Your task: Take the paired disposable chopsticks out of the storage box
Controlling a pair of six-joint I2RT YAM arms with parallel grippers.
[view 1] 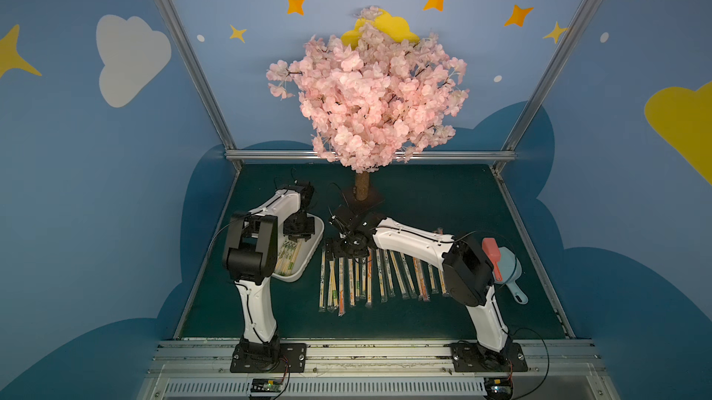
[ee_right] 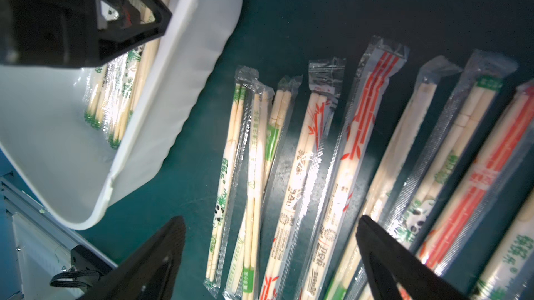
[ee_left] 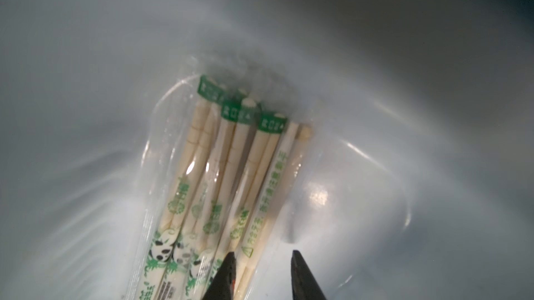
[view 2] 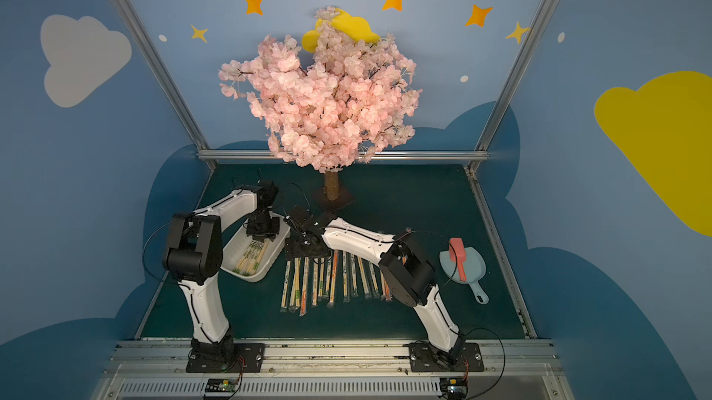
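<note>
In the white storage box (ee_right: pixel 183 71) lie several wrapped chopstick pairs (ee_left: pixel 222 177) with green print and panda pictures, side by side. My left gripper is inside the box over them, its fingers part open. One fingertip (ee_left: pixel 227 277) overlaps the rightmost pair in the left wrist view; whether it touches is unclear. Part of the rightmost pair shows between the two fingers. Outside the box, my right gripper stands open above a row of wrapped chopsticks (ee_right: pixel 294 188) on the green table, with none of them visibly gripped.
The box's right wall separates its inside from the chopstick row. A light blue dustpan (view 1: pixel 508 266) with a red brush (view 1: pixel 491 251) lies at the right. Behind the row stands a pink blossom tree (view 1: pixel 362 184). Clear table (view 1: pixel 445 199) lies at the back right.
</note>
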